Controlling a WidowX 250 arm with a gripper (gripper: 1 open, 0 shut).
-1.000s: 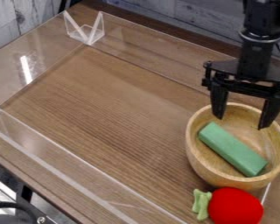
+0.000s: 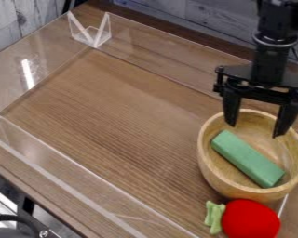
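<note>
My black gripper [image 2: 255, 102] hangs at the right over a round wooden bowl [image 2: 211, 173], its fingers open, with two fingers spread above the bowl's back part. Inside the bowl lies a green block [image 2: 245, 157], slanting from back left toward front right, apart from the fingertips as far as the view shows.
A red plush object [image 2: 249, 219] with a green top sits in front of the bowl at the bottom right. A clear plastic corner piece is at the back left. The wooden table [image 2: 96, 116] is clear across its middle and left.
</note>
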